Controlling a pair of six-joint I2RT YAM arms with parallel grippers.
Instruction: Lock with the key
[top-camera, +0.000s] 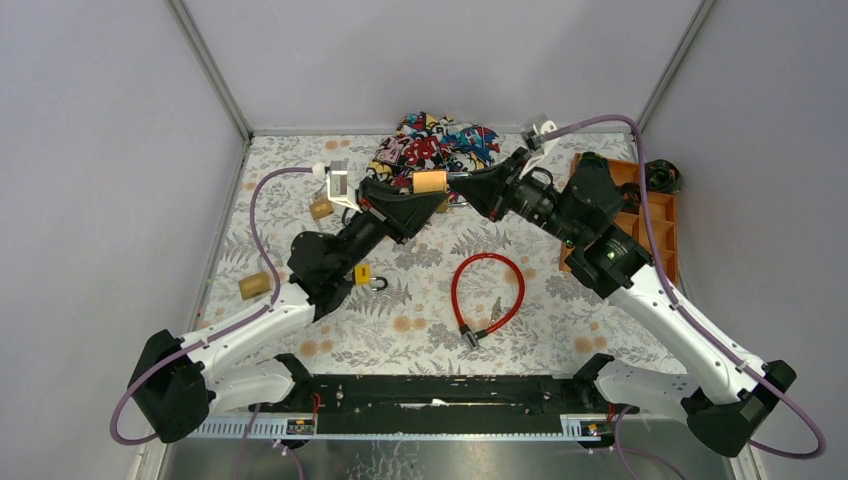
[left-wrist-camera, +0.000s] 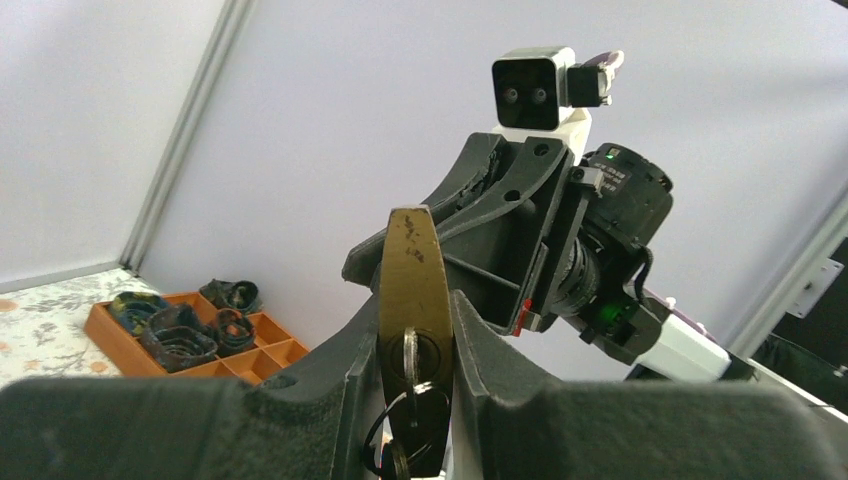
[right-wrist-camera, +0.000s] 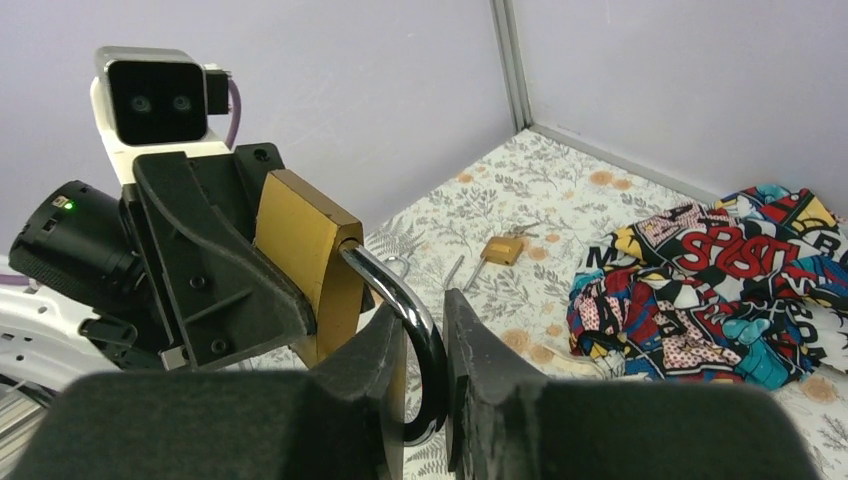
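Note:
A brass padlock (top-camera: 430, 181) is held up between my two grippers at mid-table. In the left wrist view its narrow side (left-wrist-camera: 414, 270) stands upright between the fingers of my left gripper, with a key ring and key at the near end. In the right wrist view my right gripper is shut on the steel shackle (right-wrist-camera: 400, 290), while the padlock body sits at my left gripper's fingers. In the top view my left gripper (top-camera: 410, 205) meets my right gripper (top-camera: 475, 185) from the lower left.
A patterned cloth (top-camera: 430, 140) lies at the back, an orange divided tray (top-camera: 662, 230) with dark straps at the right. A red cable lock (top-camera: 455, 295), a small yellow padlock (top-camera: 362, 272) and brass padlocks (top-camera: 253, 285) lie on the table.

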